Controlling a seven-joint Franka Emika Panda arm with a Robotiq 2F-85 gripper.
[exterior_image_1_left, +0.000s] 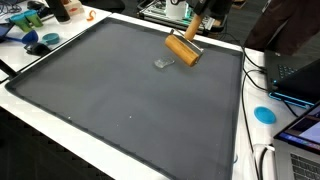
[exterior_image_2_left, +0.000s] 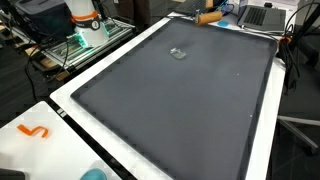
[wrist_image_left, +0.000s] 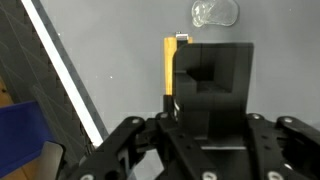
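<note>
At the far end of the grey mat (exterior_image_1_left: 120, 80), an orange-brown tool (exterior_image_1_left: 183, 50) shows a cylindrical part, a thin metal edge and an upright handle. It is tilted in exterior view 1, with my gripper at the upper end of the handle. In the wrist view, a yellow strip of the tool (wrist_image_left: 170, 70) shows beside the dark block at my gripper. The fingers are shut on the tool, though their contact is hidden. A small clear item (exterior_image_1_left: 164, 62) lies on the mat nearby; the wrist view shows this clear item (wrist_image_left: 215, 12) at its top.
Most of the mat is bare. A blue disc (exterior_image_1_left: 265, 115) and a laptop (exterior_image_1_left: 298, 160) lie to the right in exterior view 1. Cables (exterior_image_1_left: 252, 120) run along that side. Several small objects, including a dark blue bowl (exterior_image_1_left: 37, 49), stand beyond the left edge.
</note>
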